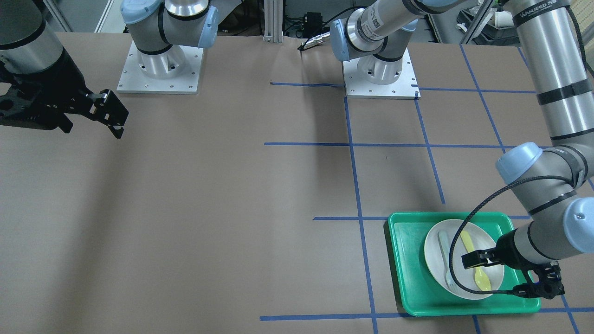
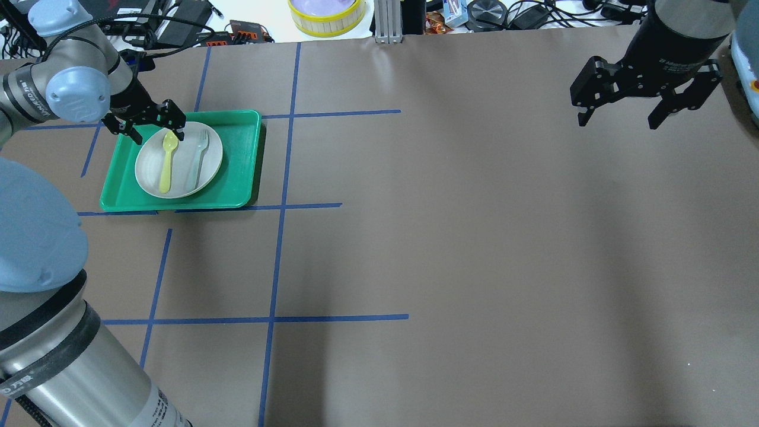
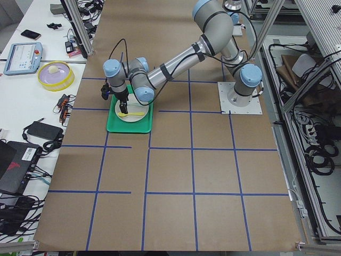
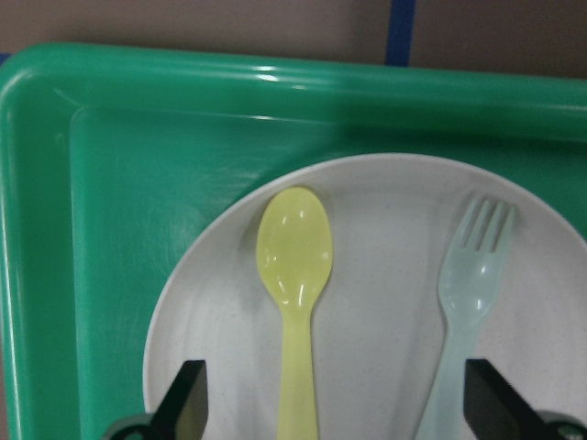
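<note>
A green tray (image 1: 412,278) holds a white plate (image 2: 185,186) with a yellow spoon (image 4: 295,266) and a pale mint fork (image 4: 466,293) lying side by side. My gripper hangs just over the plate, open, its fingertips either side of the spoon handle, the right one near the fork handle. Nothing shows held between them. In the front view my wrist hides part of the plate.
Another black gripper (image 2: 646,92) is at the far side, away from the tray. The taped table (image 2: 455,235) is clear in the middle. Cables and a yellow-rimmed tub (image 2: 327,25) lie beyond the table's edge.
</note>
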